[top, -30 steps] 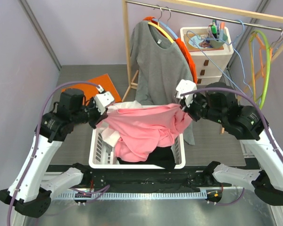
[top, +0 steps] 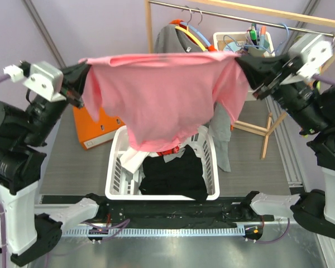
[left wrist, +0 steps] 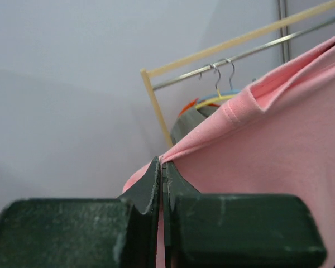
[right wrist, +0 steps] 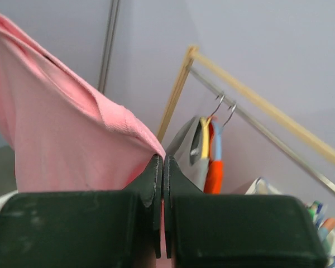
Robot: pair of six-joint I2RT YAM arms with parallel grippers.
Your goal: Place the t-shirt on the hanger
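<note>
A pink t-shirt (top: pixel 156 95) hangs stretched in the air between my two grippers, above the laundry basket. My left gripper (top: pixel 81 84) is shut on one upper corner, with the fabric pinched at its fingertips in the left wrist view. My right gripper (top: pixel 248 78) is shut on the other corner, the cloth gathered at its tips in the right wrist view. Behind the shirt, a rail (top: pixel 245 20) carries hangers with grey and orange garments (right wrist: pixel 214 173).
The white basket (top: pixel 110 178) holds black and white clothes. An orange binder (top: pixel 95 131) lies at left. A white drawer unit (top: pixel 220 39) with pens stands behind the rail, and the rack's wooden legs (top: pixel 265 139) stand at right.
Both grippers have lifted the pink shirt out of the basket and moved apart, the left leftward and the right rightward, stretching its top edge wide.
</note>
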